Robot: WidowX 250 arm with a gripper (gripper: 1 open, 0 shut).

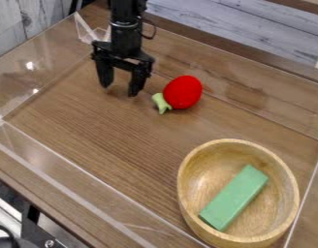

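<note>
My black gripper (124, 68) hangs over the back left of the wooden table (104, 155), its two fingers apart with nothing visible between them. A red round object (184, 91) lies to its right, with a small light green piece (162, 103) at its lower left. The gripper is apart from both.
A beige bowl (196, 184) holding a green rectangular block (235, 198) stands at the front right. The left and middle front of the table are clear.
</note>
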